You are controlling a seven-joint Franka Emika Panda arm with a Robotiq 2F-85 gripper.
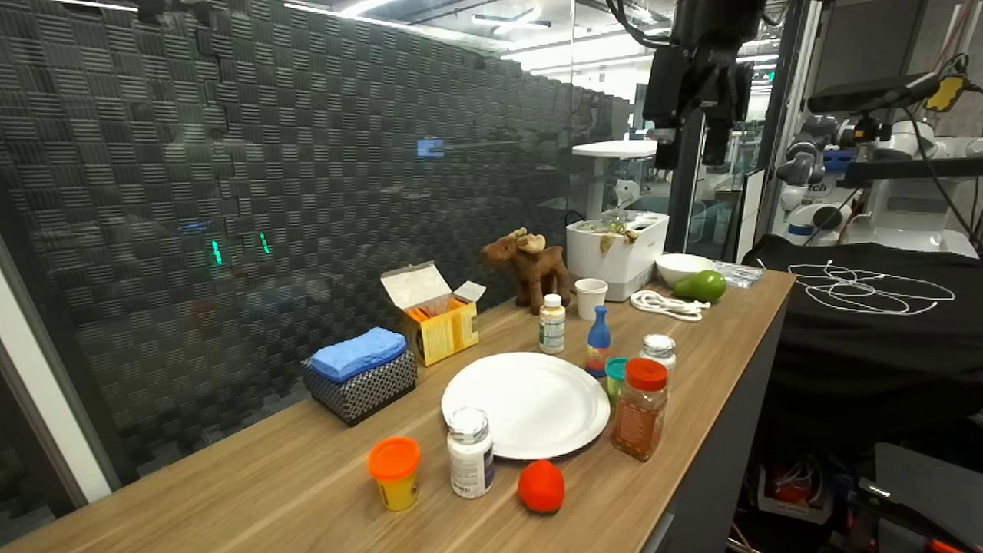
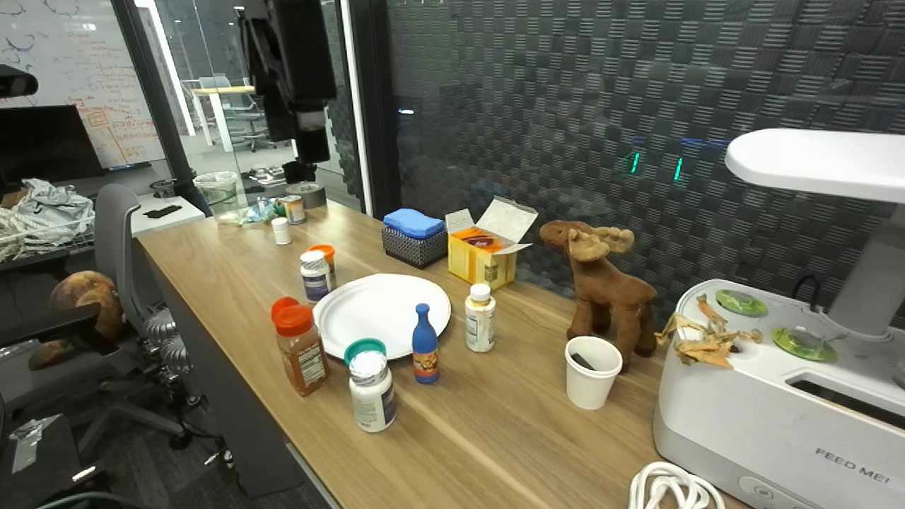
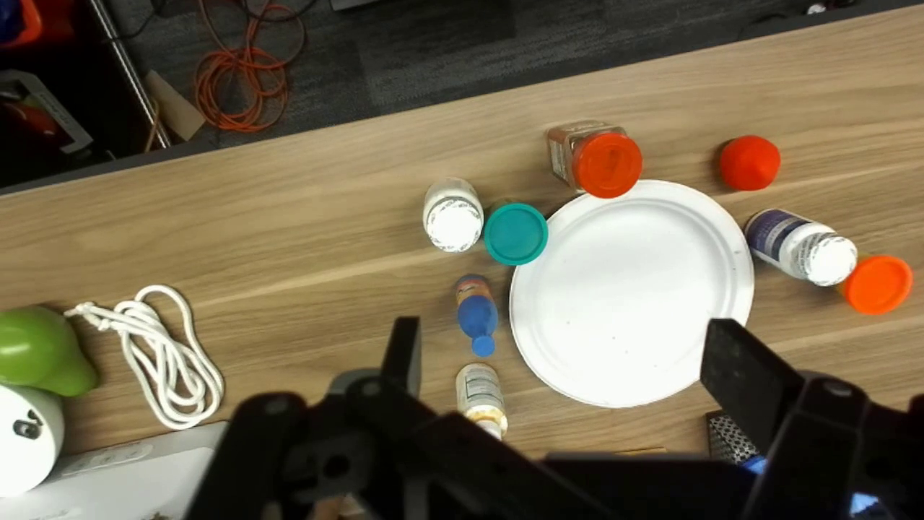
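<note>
High above the counter, my gripper stands open with nothing between its fingers. Below it in the wrist view is an empty white plate [image 3: 637, 295]. Around the plate stand a blue bottle [image 3: 477, 315], a teal-lidded tub [image 3: 516, 234], a red-lidded spice jar [image 3: 608, 165], a white pill bottle [image 3: 455, 222] and another [image 3: 801, 246] on the far side. A red ball-like object [image 3: 750, 163] and an orange-lidded yellow tub [image 1: 395, 475] sit beyond. A third pill bottle [image 1: 552, 324] stands toward the wall.
Along the wall are a basket with blue cloth [image 1: 359, 373], an open yellow box [image 1: 444, 332], a brown toy moose [image 2: 606, 284], a paper cup [image 2: 591, 373] and a white planter [image 2: 763, 424]. A white cord [image 3: 169, 360] and green pear [image 3: 39, 347] lie at one end.
</note>
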